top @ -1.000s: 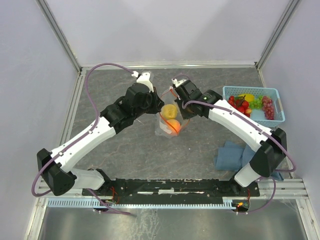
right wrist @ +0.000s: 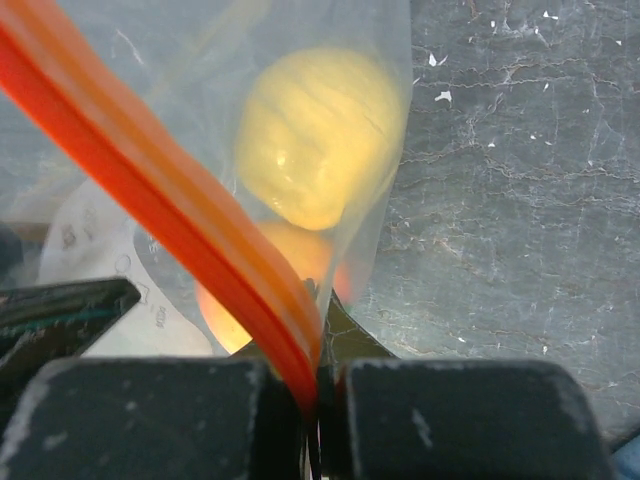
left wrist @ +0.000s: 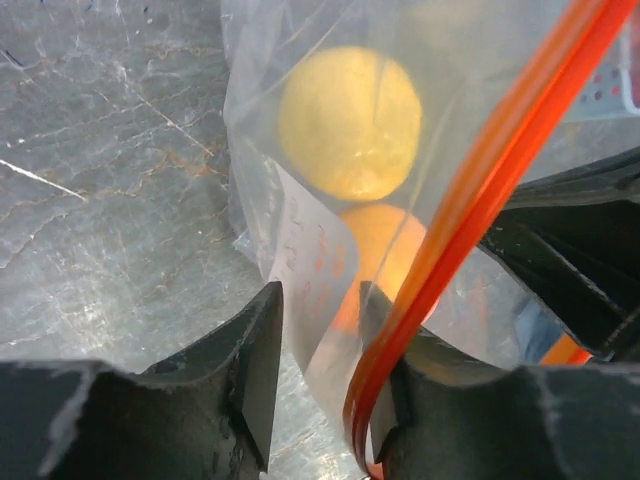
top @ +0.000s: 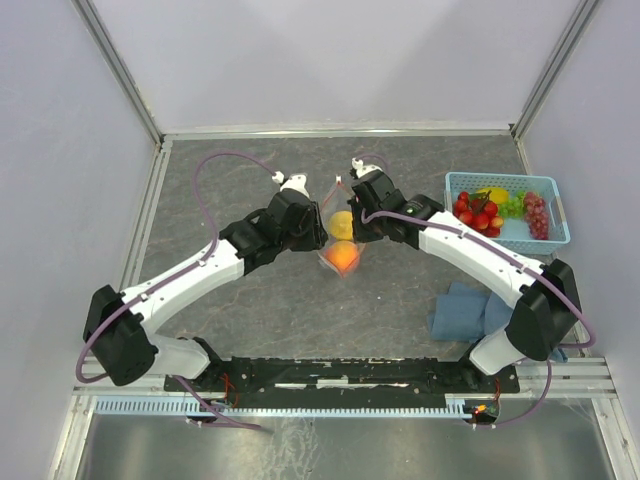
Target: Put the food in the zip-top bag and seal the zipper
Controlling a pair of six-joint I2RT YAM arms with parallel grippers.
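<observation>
The clear zip top bag point(top: 345, 186) hangs upright between my grippers near the middle of the table. Inside it are a yellow round fruit point(top: 341, 225) and, lower down, an orange one point(top: 342, 257). An orange zipper strip point(left wrist: 490, 165) edges its mouth. My right gripper is shut, with that strip point(right wrist: 200, 215) pinched between its fingers. On the opposite side, my left gripper is open; its fingers point(left wrist: 255, 370) stand apart, with bag film and the strip's end passing between them. Whether they touch the film I cannot tell.
A light blue basket point(top: 522, 247) at the right holds tomatoes, a yellow item, green grapes point(top: 513, 206) and red grapes point(top: 535, 216). Blue cloth point(top: 459, 313) lies in front of it. Table to the left and back is bare.
My left gripper has come lower and nearer the front. The right gripper has sunk slightly. The bag's mouth and zipper strip have shifted with them; the fruits remain inside.
</observation>
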